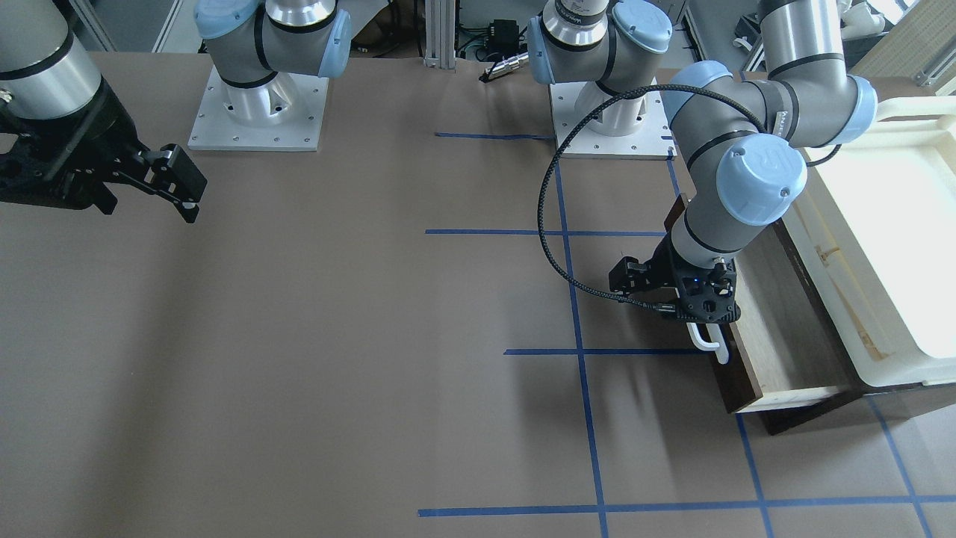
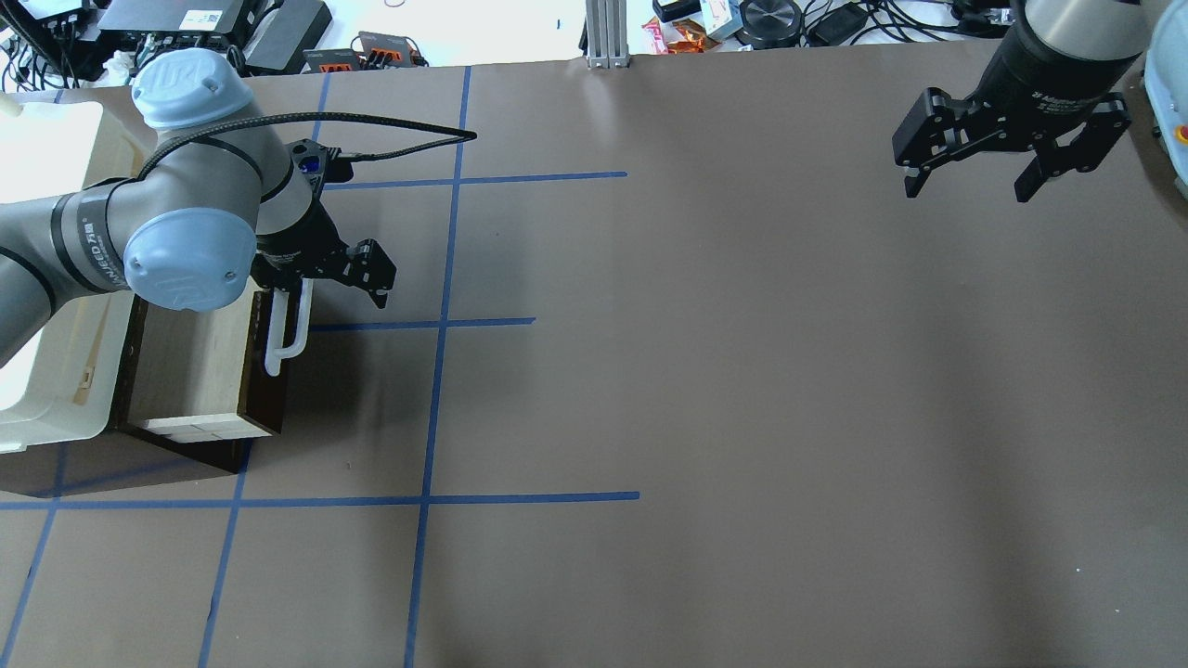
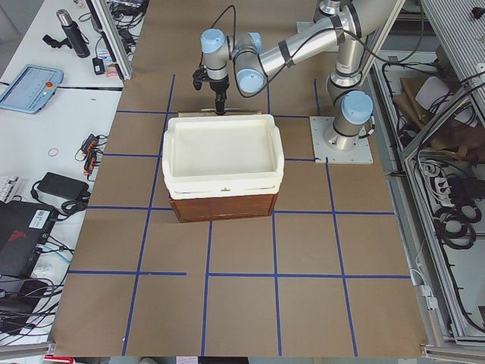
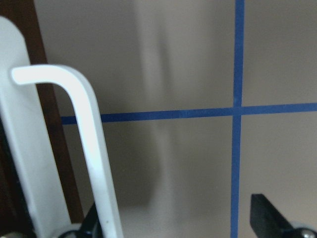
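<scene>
A dark wooden drawer (image 1: pixel 748 394) with pale inside is pulled out from under a white lidded box (image 3: pixel 221 152). On its front is a white handle (image 4: pixel 91 134), also seen in the top view (image 2: pixel 278 347). My gripper (image 2: pixel 340 278) is over the drawer front, around the handle's upper part. In the wrist view one finger is behind the handle at lower left and the other (image 4: pixel 267 218) is apart at lower right, so the gripper looks open.
Another black gripper (image 2: pixel 1008 156) hangs at the far side, idle-looking. Other arm bases stand at the table's back in the front view. Most of the taped table top is clear.
</scene>
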